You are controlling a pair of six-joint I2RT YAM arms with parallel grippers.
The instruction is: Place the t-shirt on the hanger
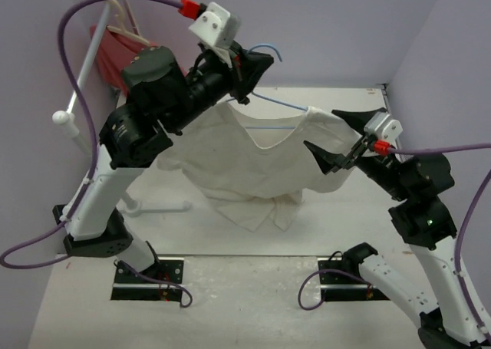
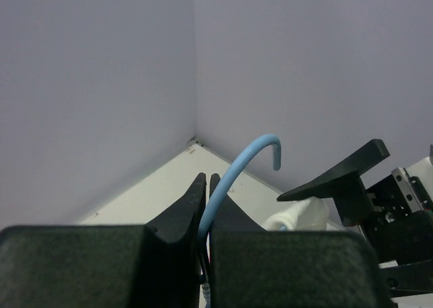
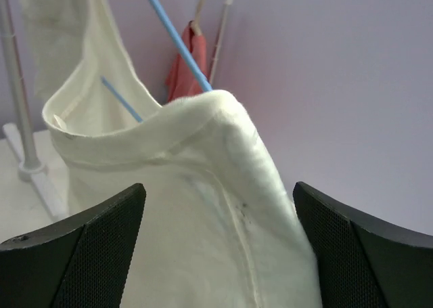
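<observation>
The white t-shirt (image 1: 249, 169) hangs spread in the air between my two arms, its wide neck opening facing up. The blue hanger (image 1: 280, 102) runs through that opening, with its right arm end going inside the shirt's right shoulder; the left end is hidden by cloth and arm. My left gripper (image 1: 249, 73) is shut on the hanger at the base of its hook (image 2: 254, 149). My right gripper (image 1: 331, 133) stands open, its fingers (image 3: 111, 230) apart on either side of the right shoulder cloth (image 3: 226, 139), which lies between them unclamped.
A white rack (image 1: 88, 65) stands at the left, carrying a red garment (image 3: 189, 68), largely behind my left arm in the top view. The white table (image 1: 230, 241) below is clear, and walls enclose the back and sides.
</observation>
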